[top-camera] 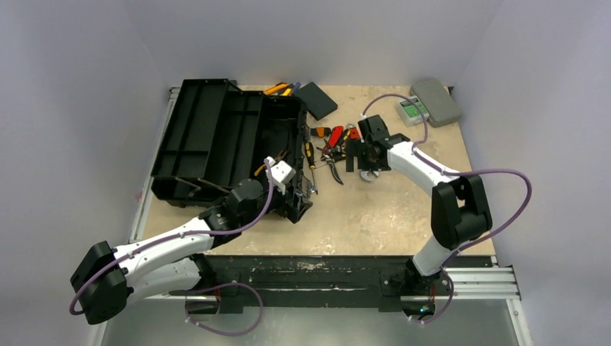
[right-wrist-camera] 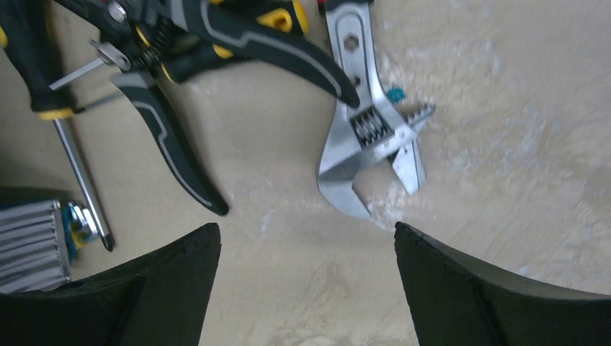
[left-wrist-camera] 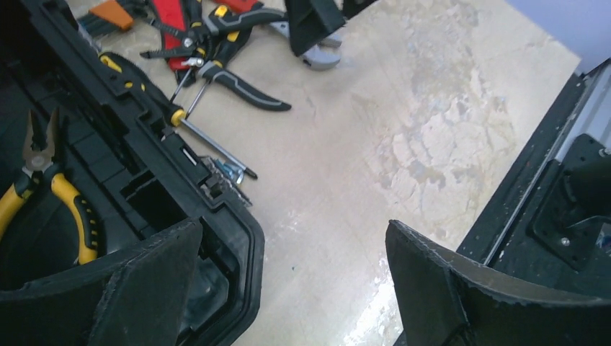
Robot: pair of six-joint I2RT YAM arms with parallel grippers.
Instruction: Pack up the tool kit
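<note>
The black tool box (top-camera: 166, 189) stands open on the left of the table. Inside it lie yellow-handled pliers (left-wrist-camera: 75, 209), seen in the left wrist view. My left gripper is open over the box's front right corner, nothing between its fingers. My right gripper is part open above the tools, its fingers empty. An adjustable wrench (right-wrist-camera: 358, 137) lies beyond its fingertips, one plier handle resting across it. Dark-handled pliers (right-wrist-camera: 173, 140) and a screwdriver (right-wrist-camera: 81, 173) lie to the left, overlapping other tools. A red-handled tool (top-camera: 336, 137) lies in the same heap.
At the back are a black flat case (top-camera: 315, 101) and orange tools (top-camera: 277, 88). A clear box with green contents (top-camera: 411, 111) and a grey case (top-camera: 436, 101) stand back right. The table's front middle (top-camera: 353, 227) is clear.
</note>
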